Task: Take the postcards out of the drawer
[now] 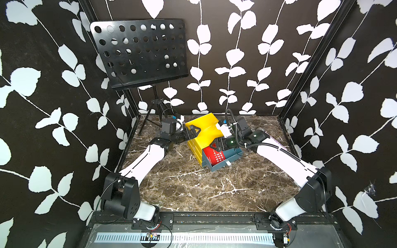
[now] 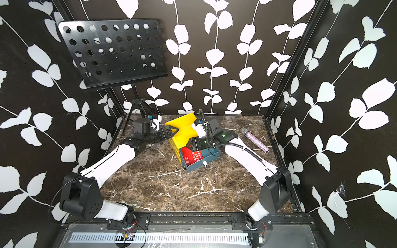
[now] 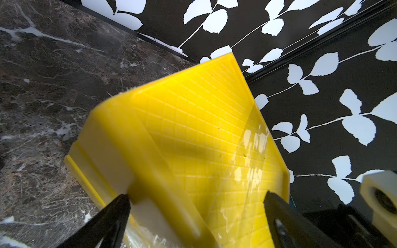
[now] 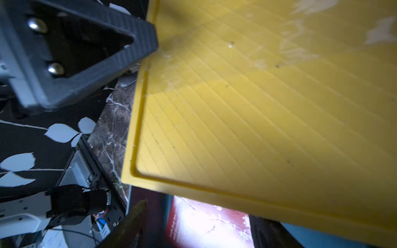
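Observation:
A red postcard (image 1: 213, 155) with white print lies inside the pulled-out blue-grey drawer (image 1: 223, 163) of a yellow cabinet (image 1: 203, 138). Over the drawer, my right gripper (image 1: 216, 145) stands open; its fingers (image 4: 270, 231) appear on either side of the red card (image 4: 208, 225) in the right wrist view, with no grip on it. My left gripper (image 1: 196, 131) is open at the cabinet's left side, and in the left wrist view its dark fingers (image 3: 109, 221) frame the yellow body (image 3: 198, 153). Whether more cards lie beneath the red one is hidden.
A pink glittery microphone (image 2: 254, 139) lies on the right of the marble table. A black music stand (image 1: 140, 53) rises at the back left. Bare tabletop (image 1: 215, 190) stretches in front of the drawer.

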